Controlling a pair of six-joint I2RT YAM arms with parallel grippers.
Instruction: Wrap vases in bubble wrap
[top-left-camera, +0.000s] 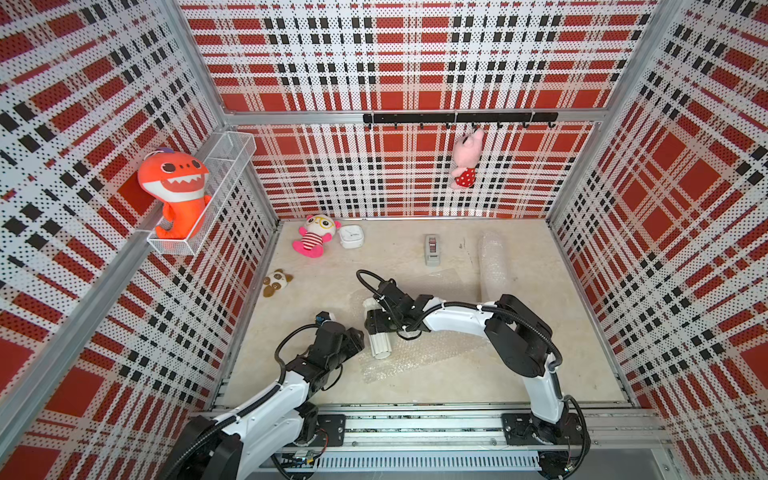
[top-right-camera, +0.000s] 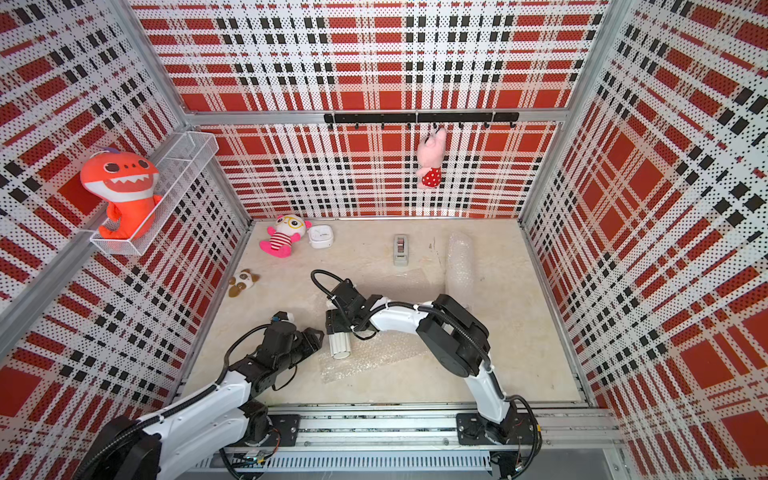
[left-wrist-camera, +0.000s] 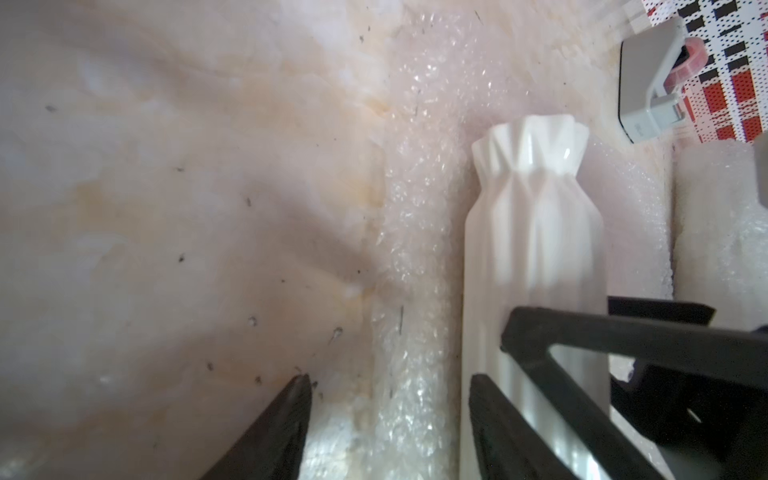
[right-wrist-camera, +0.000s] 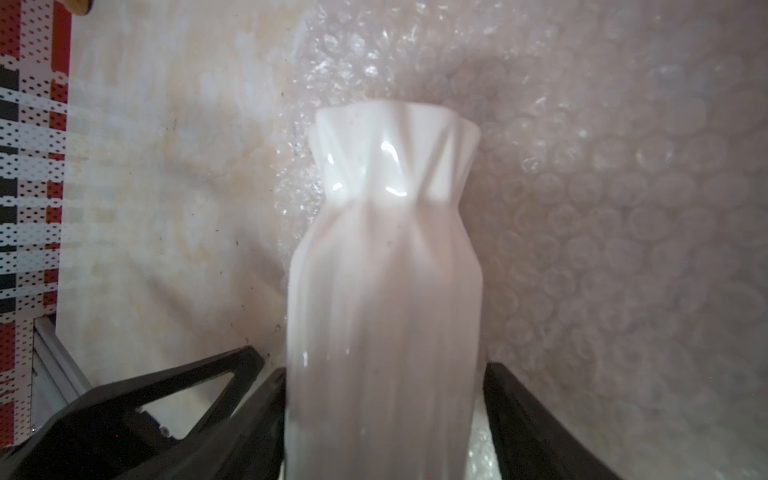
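Observation:
The white pleated vase (right-wrist-camera: 384, 272) lies on its side on the flat bubble wrap (right-wrist-camera: 616, 200), near that sheet's left edge. My right gripper has its fingers on either side of the vase body, with a thin gap showing at the right finger (right-wrist-camera: 516, 416), so it stands slightly open around it. Left of the vase, low over the wrap's edge, my left gripper is open and empty; its right finger (left-wrist-camera: 504, 432) comes close to the vase in the left wrist view. The vase's lower end is hidden in both wrist views.
A bubble wrap roll (top-left-camera: 493, 264) lies at the right, with a grey tape dispenser (top-left-camera: 433, 249) at the back. A white square clock (top-left-camera: 351, 236), pink plush (top-left-camera: 314, 236) and small brown-white toy (top-left-camera: 277, 282) sit at back left. The front right table is clear.

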